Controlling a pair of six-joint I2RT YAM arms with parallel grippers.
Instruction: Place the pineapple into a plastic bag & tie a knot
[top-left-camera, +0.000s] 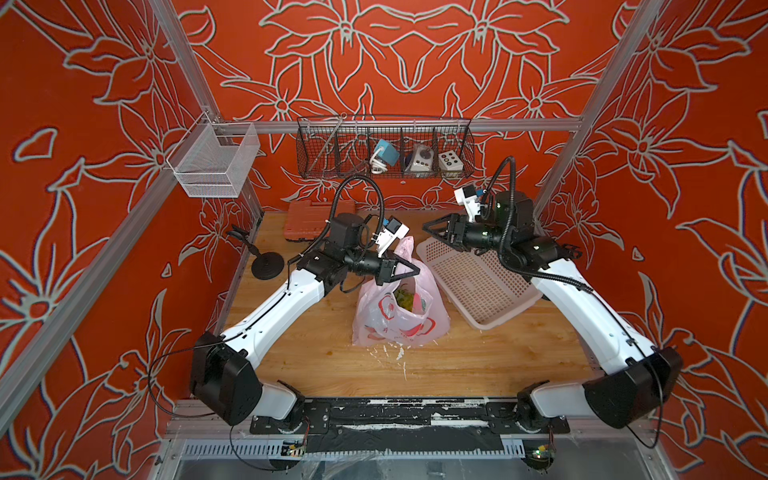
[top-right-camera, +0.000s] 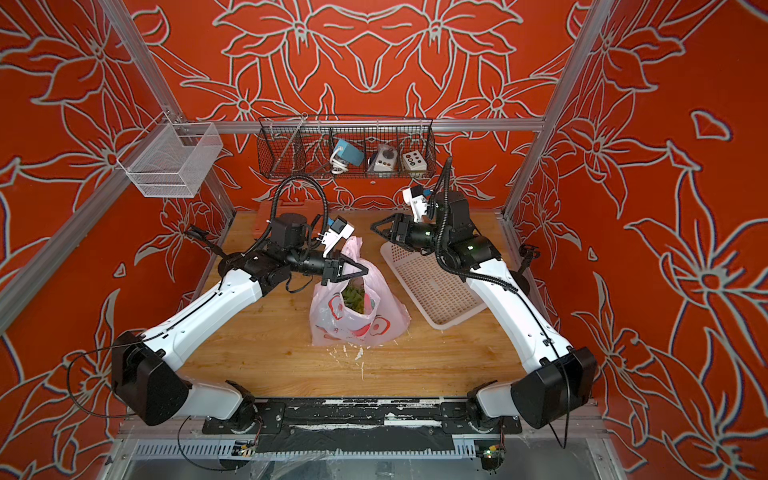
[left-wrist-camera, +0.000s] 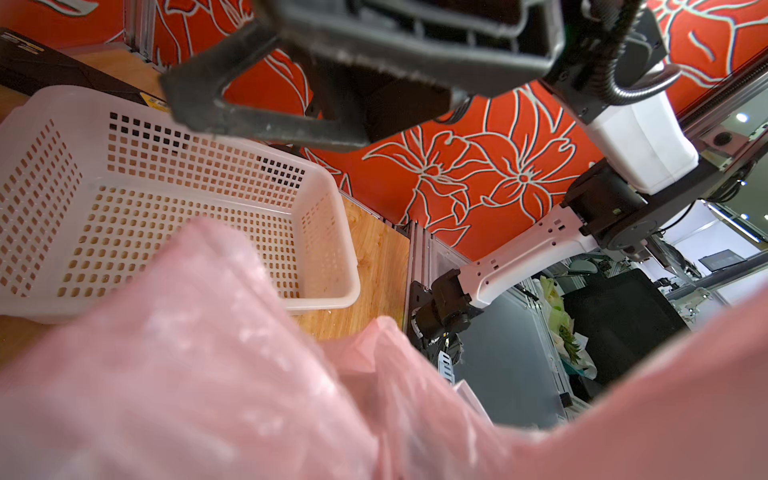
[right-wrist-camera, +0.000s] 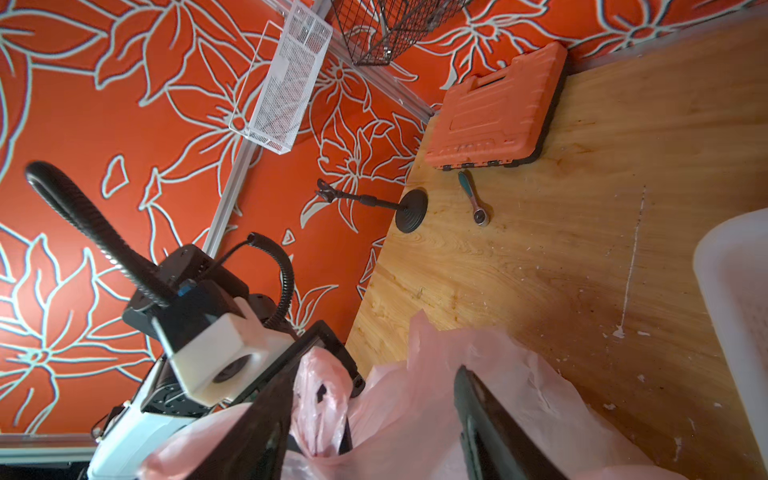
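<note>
The pink plastic bag (top-left-camera: 376, 316) stands on the table with its mouth partly open, and the pineapple's green leaves (top-right-camera: 353, 297) show inside it. Most of the pineapple is hidden by the plastic. My left gripper (top-left-camera: 417, 270) is shut on the bag's upper part; in the right wrist view a tuft of pink plastic (right-wrist-camera: 321, 392) bunches at its fingers. Pink film covers its fingertips in the left wrist view. Up and to the right of the bag, my right gripper (top-left-camera: 425, 225) is open, nothing between its fingers; the bag shows beyond them in its wrist view.
A pale perforated basket (top-left-camera: 485, 320) lies right of the bag, below the right arm. Behind the left arm are an orange case (right-wrist-camera: 500, 108), a ratchet (right-wrist-camera: 473, 200) and a black round stand (right-wrist-camera: 411, 210). The table's front strip is free apart from white flecks.
</note>
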